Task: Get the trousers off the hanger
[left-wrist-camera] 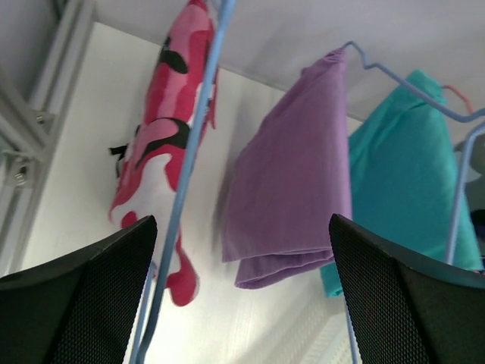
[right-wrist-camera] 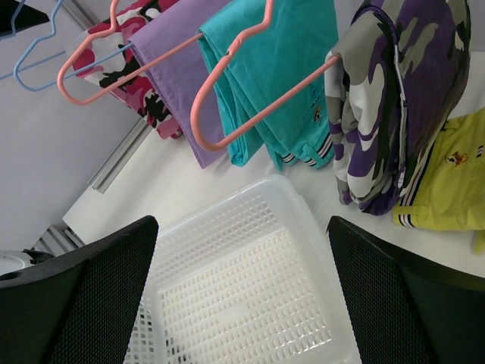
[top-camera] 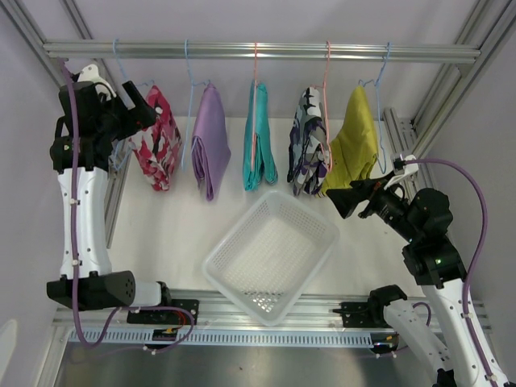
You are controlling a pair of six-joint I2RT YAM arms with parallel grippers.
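Five folded trousers hang on hangers from the rail (top-camera: 286, 51): red camouflage (top-camera: 157, 141), purple (top-camera: 210, 145), teal (top-camera: 260, 137), purple-grey camouflage (top-camera: 302, 141) and yellow (top-camera: 351, 141). My left gripper (top-camera: 133, 105) stands open at the red pair's hanger; in the left wrist view a blue hanger (left-wrist-camera: 189, 157) runs between its fingers, with the red pair beyond. My right gripper (top-camera: 354, 201) is open in front of the yellow pair, below hanger height. In the right wrist view pink hangers (right-wrist-camera: 265, 114) cross above it.
A white perforated basket (top-camera: 270, 254) lies on the white board below the teal and camouflage pairs. The board (top-camera: 379, 258) is bare around it. Metal frame posts border both sides, close to both arms.
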